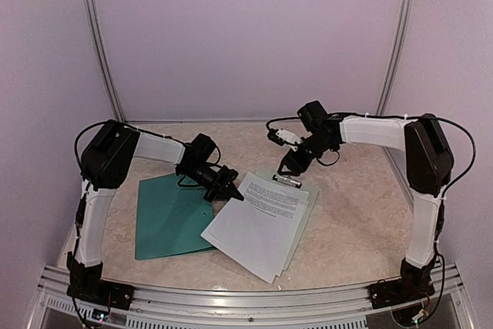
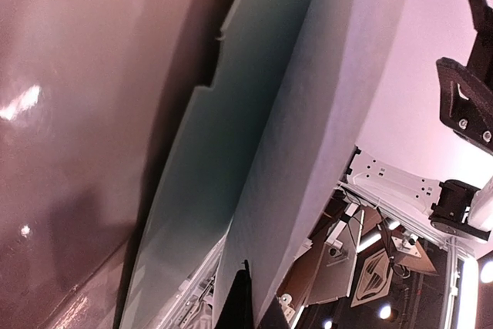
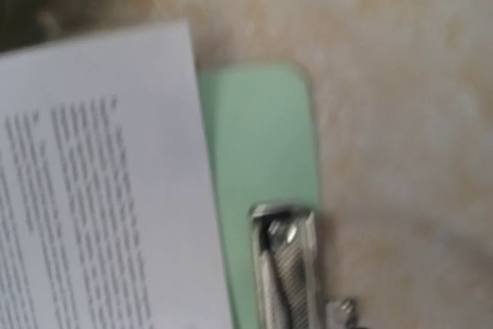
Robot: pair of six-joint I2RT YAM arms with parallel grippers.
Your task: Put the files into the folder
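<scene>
A stack of printed papers (image 1: 254, 229) lies askew on a pale green clipboard (image 3: 258, 136), whose metal clip (image 1: 286, 180) shows at its top. My left gripper (image 1: 229, 193) is at the papers' upper-left edge; in the left wrist view its dark fingertips are shut on the edge of a white sheet (image 2: 293, 144). My right gripper (image 1: 291, 161) hangs above the clip, off the papers; whether it is open or shut is unclear in these views. A teal folder (image 1: 171, 225) lies to the left of the papers.
The table (image 1: 354, 229) is bare to the right of the clipboard and behind the folder. Side walls stand close outside both arms, and a metal rail runs along the front edge.
</scene>
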